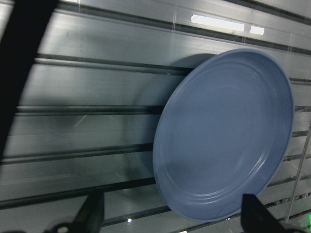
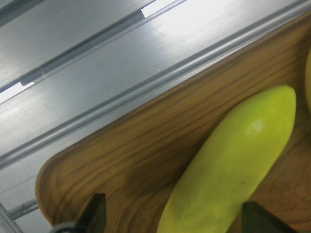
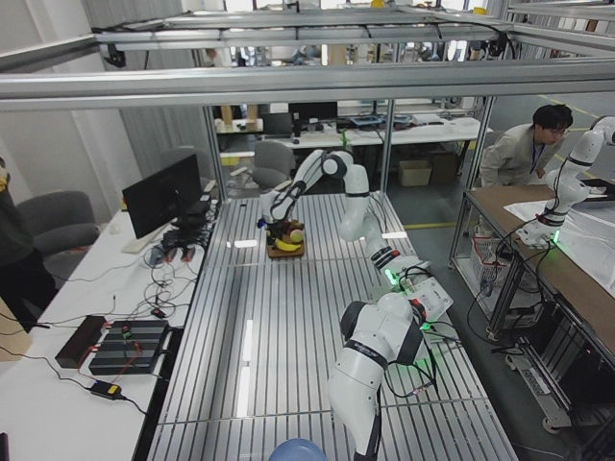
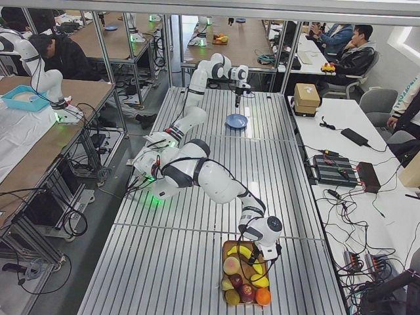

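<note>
A wooden tray point(image 4: 230, 275) of fruit, including bananas, apples and an orange point(image 4: 262, 296), sits at one end of the slatted table. My right gripper point(image 4: 261, 254) is low over it; in the right wrist view a banana point(image 2: 228, 160) lies at its open fingers, partly between them. At the other end, my left gripper point(image 4: 237, 98) is raised near a blue plate point(image 1: 221, 131). In the left wrist view its open fingers frame the near part of the plate from above, with nothing seen held. Only the plate's edge shows in the camera left view point(image 3: 298, 451).
Side desks point(image 4: 348, 125) with monitors, cables and boxes point(image 4: 306, 100) flank the table point(image 4: 170, 269). Another bench point(image 3: 500, 202) with an arm stands on the other side, a person beside it. The table's middle is clear apart from my arms' bases and cables along one side.
</note>
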